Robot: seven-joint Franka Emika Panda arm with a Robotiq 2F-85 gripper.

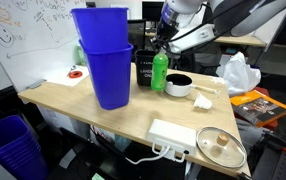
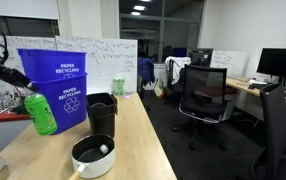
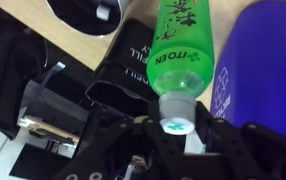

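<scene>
A green bottle [image 1: 160, 73] with a white cap hangs above the table, and my gripper is shut on it at the cap end. In the wrist view the bottle [image 3: 183, 55] reaches away from the fingers, its label reading ITOEN. Exterior view 2 shows the bottle [image 2: 41, 114] slightly tilted in front of the blue recycling bins [image 2: 61, 90]. A black landfill bin [image 1: 145, 72] stands just behind the bottle in exterior view 1. In the wrist view the black bin [image 3: 121, 75] lies left of the bottle, and a blue bin [image 3: 263, 65] lies right.
A white pot [image 2: 93, 155] sits on the table near the black bin. A white power strip [image 1: 171, 137] and a round lid [image 1: 221, 148] lie along the near edge. The table's left part [image 1: 58, 95] holds the stacked blue bins.
</scene>
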